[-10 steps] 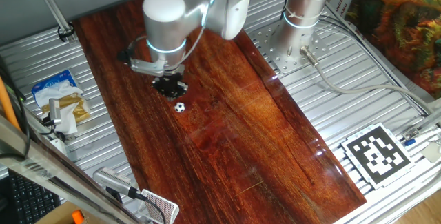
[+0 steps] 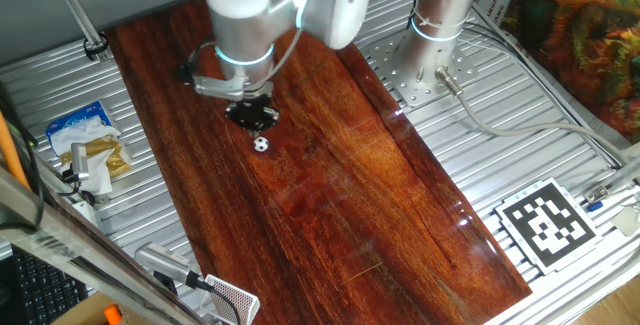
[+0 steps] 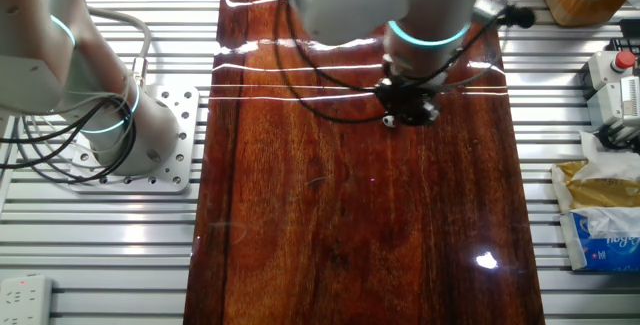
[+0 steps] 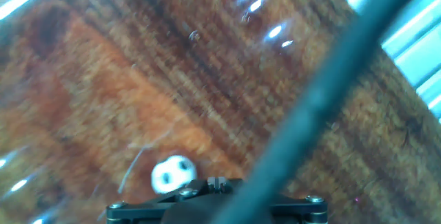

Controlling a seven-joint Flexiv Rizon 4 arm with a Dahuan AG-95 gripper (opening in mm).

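A small white ball with black spots (image 2: 261,145) rests on the dark wooden board (image 2: 330,205), towards its far end. Just behind it, in the first exterior view, is my black gripper (image 2: 252,117), pointing down close to the board. From the second exterior view the ball (image 3: 388,121) shows at the left side of the gripper (image 3: 412,115). At the bottom of the wrist view, the gripper looks shut, its fingertips together. The ball (image 4: 172,174) lies just left of them, outside the fingers; whether they touch is unclear. A dark cable hides part of the right finger.
Most of the board's near half is bare. Left of it lie a blue-and-white tissue pack (image 2: 88,140) and a metal frame post. The robot's base (image 2: 425,65) and a black-and-white marker board (image 2: 547,223) stand to the right on slatted metal.
Over the last second the ball has shifted slightly towards the far end. The gripper moved back and a little right; the arm shifted with it.
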